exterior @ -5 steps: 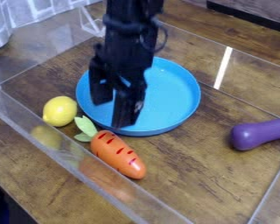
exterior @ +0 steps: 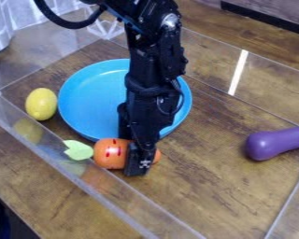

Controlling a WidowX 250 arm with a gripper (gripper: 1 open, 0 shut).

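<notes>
My black gripper [exterior: 137, 149] is low at the front of the blue plate [exterior: 87, 98], over an orange toy carrot [exterior: 111, 152] with pale green leaves [exterior: 78, 149]. Its fingers cover much of the carrot's body; I cannot tell whether they have closed on it. The carrot lies on the wooden surface just in front of the plate.
A yellow lemon [exterior: 41, 104] lies left of the plate, and a purple eggplant [exterior: 276, 142] at the right. A clear wall runs along the front left. The wood right of the plate is mostly clear.
The gripper has come down and forward onto the carrot, now covering much of it. The plate appears shifted a little to the left.
</notes>
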